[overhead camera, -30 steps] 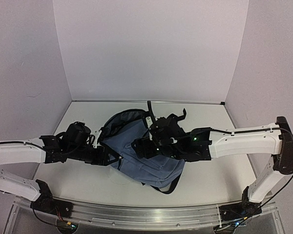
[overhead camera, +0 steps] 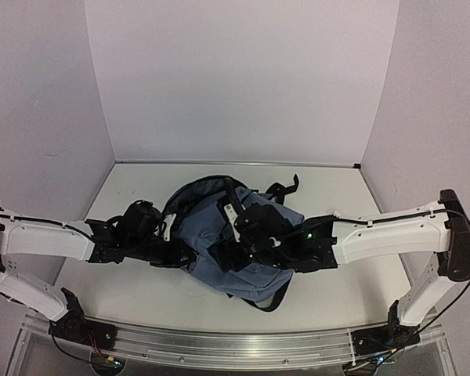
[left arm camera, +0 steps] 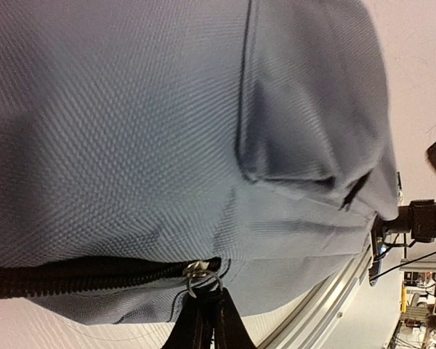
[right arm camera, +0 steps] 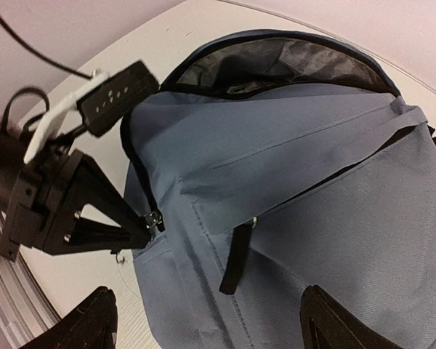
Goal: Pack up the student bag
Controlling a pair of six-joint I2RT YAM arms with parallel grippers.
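Observation:
A blue-grey bag (overhead camera: 219, 274) lies on the table, its main compartment gaping at the far left side, where the dark lining (right arm camera: 276, 62) shows. Along its near left side the black zipper (left arm camera: 94, 276) ends in a metal slider with a ring pull (left arm camera: 203, 282). My left gripper is shut on the ring pull, its fingertips together at the ring's lower end. Above the bag's front, my right gripper is open, its fingers (right arm camera: 94, 320) wide apart with nothing between them. In the top view that arm covers much of the bag.
Black straps (overhead camera: 282, 189) stick out behind the bag, and another strap (overhead camera: 276, 299) loops at its near edge. A black zipper tab (right arm camera: 237, 258) hangs from the front pocket. White table (overhead camera: 345, 301) is bare on both sides.
Over the last second my left arm has moved to the right, up to the bag's near left side. Most recently my right gripper has shifted slightly toward the near side. The bag has hardly moved.

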